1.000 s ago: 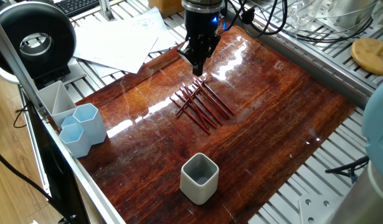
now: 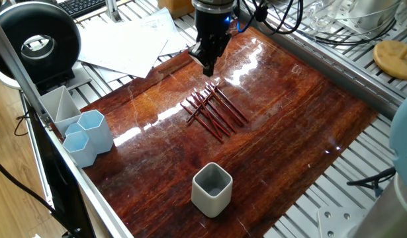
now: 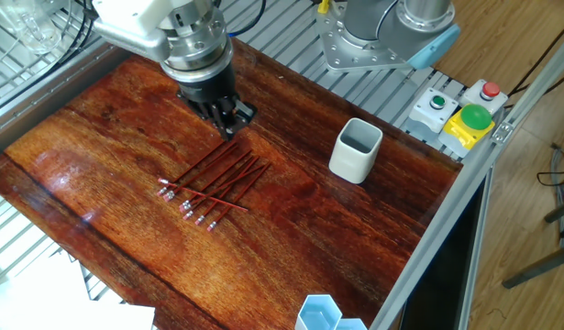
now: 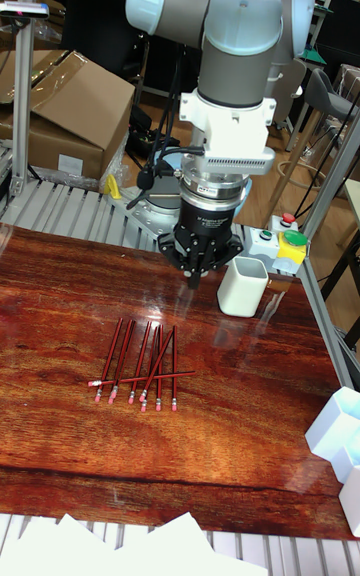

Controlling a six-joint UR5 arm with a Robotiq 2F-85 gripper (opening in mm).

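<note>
Several dark red pencils (image 2: 215,114) lie in a loose pile on the wooden board, some crossing over others; their pale eraser ends show in the second exterior view. A white, square, open-topped cup (image 2: 212,190) stands upright on the board, apart from the pencils (image 3: 213,190). Its visible inside looks empty. My black gripper (image 2: 208,73) hangs above the board, pointing down, clear of both pencils and cup. Its fingertips (image 4: 194,281) come together at a narrow tip, and no pencil shows between them.
Joined light-blue hexagonal holders (image 2: 89,137) and a white angular container (image 2: 59,106) stand along one board edge. White papers (image 2: 127,49) lie beyond the board. Button boxes (image 3: 467,126) sit off the board. Much of the board (image 2: 289,112) is bare.
My gripper has risen very slightly over the last second. The pencils and the cup have stayed where they were.
</note>
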